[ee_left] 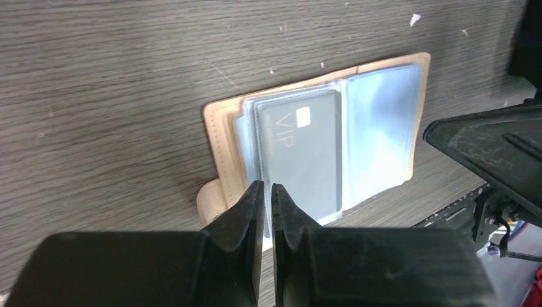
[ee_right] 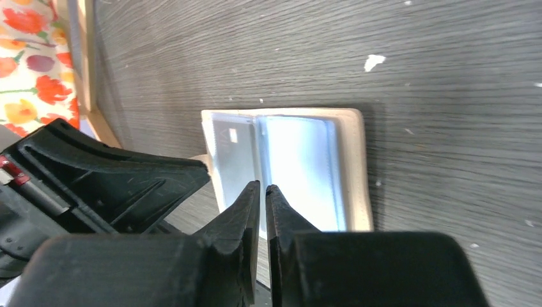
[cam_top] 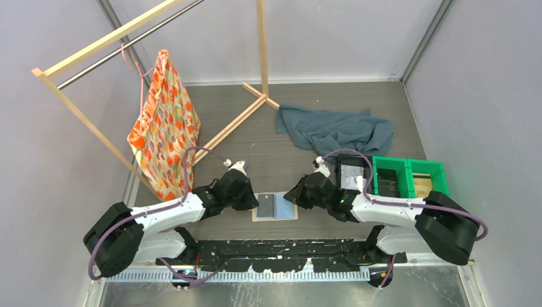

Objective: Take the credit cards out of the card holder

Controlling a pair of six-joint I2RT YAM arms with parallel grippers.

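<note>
An open card holder [cam_top: 275, 218] lies flat between the grippers, with a grey card [ee_left: 300, 160] marked VIP on one side and a light blue sleeve [ee_left: 380, 128] on the other. My left gripper is over the holder's left edge, its fingertips close together with a narrow gap and no card visible between them. My right gripper hangs over the light blue side, fingertips also nearly together, nothing seen between them. How far either stands above the holder is hard to tell.
A blue-grey cloth [cam_top: 332, 131] lies behind, green bins [cam_top: 434, 173] stand at right, and a patterned fabric [cam_top: 166, 134] hangs from a wooden rack at left. The floor behind the holder has a blue-grey cloth lying on it.
</note>
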